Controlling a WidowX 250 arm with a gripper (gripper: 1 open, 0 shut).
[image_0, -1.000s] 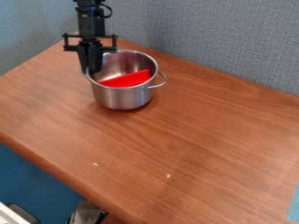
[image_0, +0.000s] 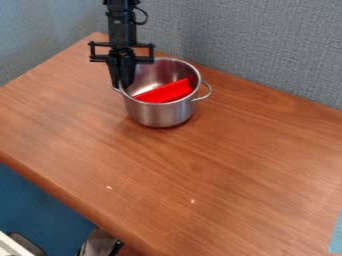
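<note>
My black gripper (image_0: 123, 80) reaches down at the left rim of a steel pot (image_0: 160, 114) with side handles, near the back of the wooden table. Its fingers look shut; whether the thin rim is between them is too small to tell. A red object (image_0: 167, 92) lies inside the pot, partly hidden by the wall.
The wooden table (image_0: 201, 190) is clear to the right and in front of the pot. Grey padded walls (image_0: 254, 50) stand behind it. Beyond the front-left edge is a blue floor with some equipment.
The gripper and pot are further right than about a second ago, with the red object still inside the pot.
</note>
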